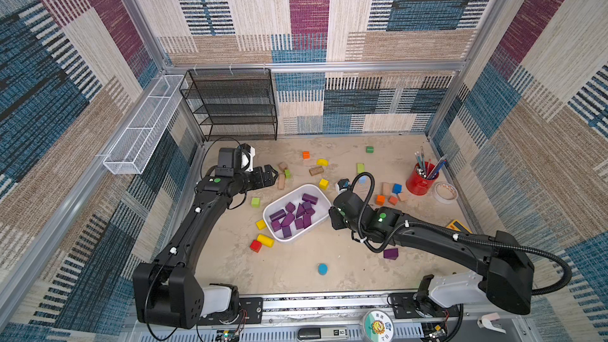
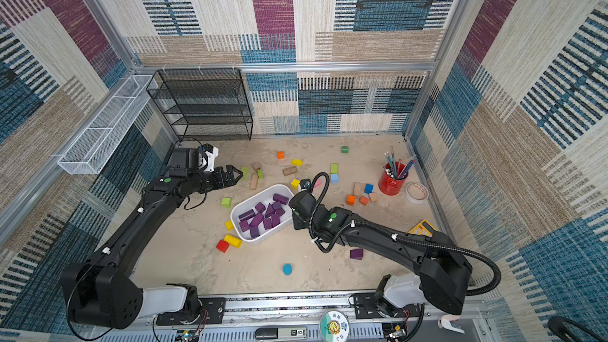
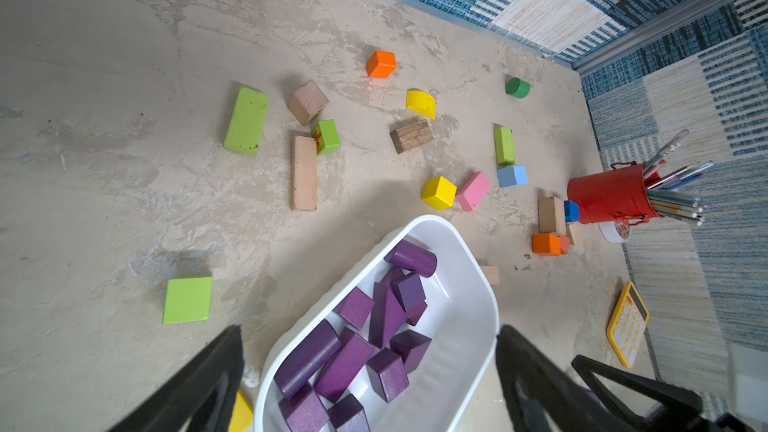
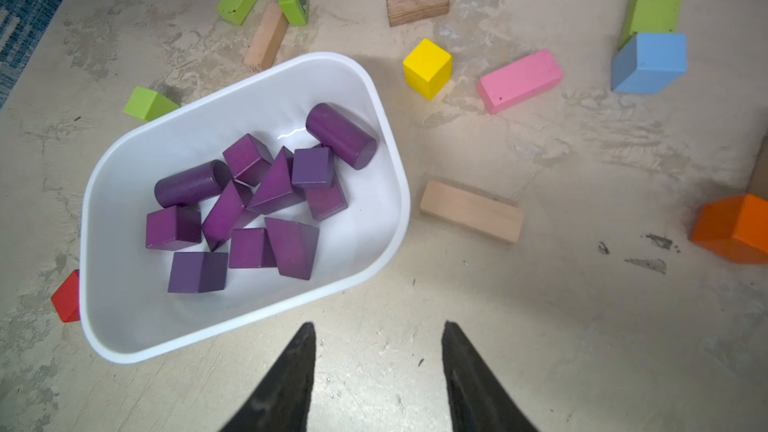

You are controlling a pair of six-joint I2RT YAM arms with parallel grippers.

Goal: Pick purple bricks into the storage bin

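A white plastic bin in the middle of the table holds several purple bricks. A lone purple brick lies on the bare table at the front right, under the right arm in the top views. My right gripper is just right of the bin; in its wrist view the fingertips are apart over bare table with nothing between them, below the bin's front rim. My left gripper hovers above and left of the bin, open, its fingers empty.
Coloured and wooden blocks are scattered around the bin, mostly behind it. A red pen cup stands at the back right, a wire shelf at the back left. The front middle is mostly clear apart from a blue cylinder.
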